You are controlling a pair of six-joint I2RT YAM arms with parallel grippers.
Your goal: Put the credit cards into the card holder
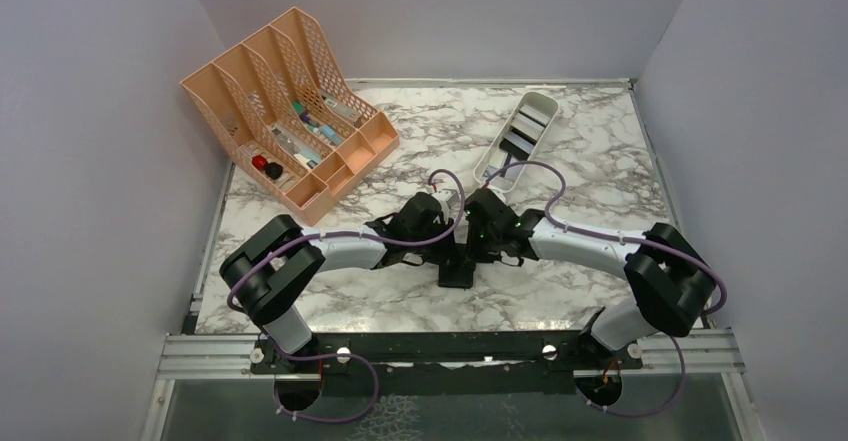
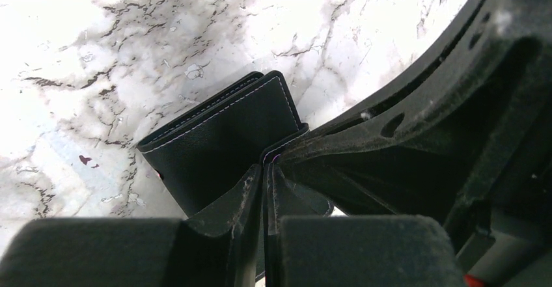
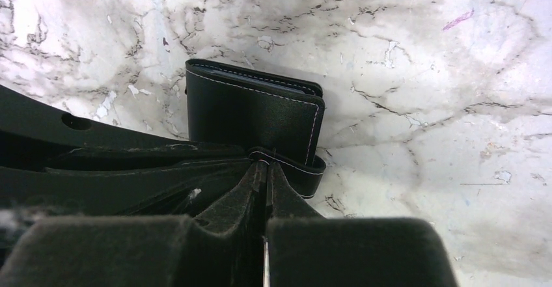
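The black card holder (image 1: 456,277) lies folded on the marble table, below both gripper tips. In the left wrist view, the stitched black holder (image 2: 218,131) has a strap or flap edge standing up, and my left gripper is shut on that edge. My right gripper reaches the same flap from the other side. Its fingertips are close together at the flap's edge, and whether they pinch it cannot be made out. Slim flat cards (image 1: 515,149) seem to lie in a long whitish tray (image 1: 553,109) at the back.
An orange divided rack (image 1: 230,79) with small items stands at the back left. Both arms meet closely over the holder. Bare marble (image 1: 600,176) lies to the right of the tray, and the table's front strip (image 1: 350,311) is clear.
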